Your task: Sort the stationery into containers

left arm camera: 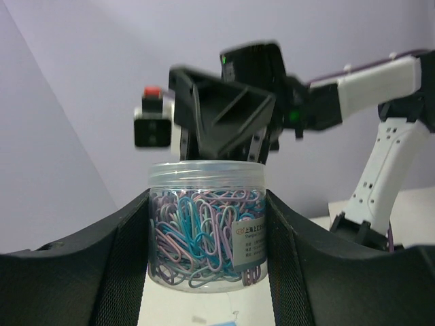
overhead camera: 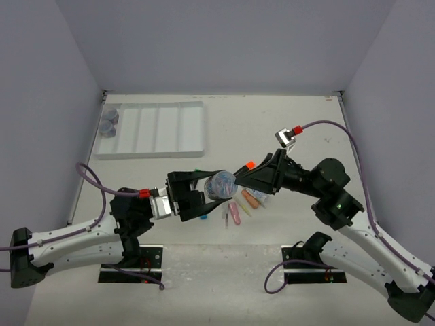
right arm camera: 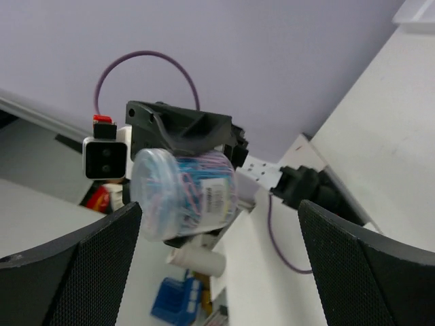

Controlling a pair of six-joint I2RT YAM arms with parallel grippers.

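A clear jar of coloured paper clips (left arm camera: 208, 238) stands upright in the left wrist view, with my left gripper (overhead camera: 215, 186) shut around its sides. The jar is held above the table, its clear top turned upwards. My right gripper is open; its fingers (right arm camera: 75, 268) are wide apart and nothing is between them. It stands just to the right of the jar in the top view. The white tray (overhead camera: 148, 155) with long compartments lies at the back left, two small round containers (overhead camera: 107, 128) in its left end.
Below the grippers lie several stationery pieces, among them an orange-tipped black marker (overhead camera: 250, 165), a pink item (overhead camera: 234, 213) and an orange-brown item (overhead camera: 250, 199). The arms partly hide them. The table's back right is clear.
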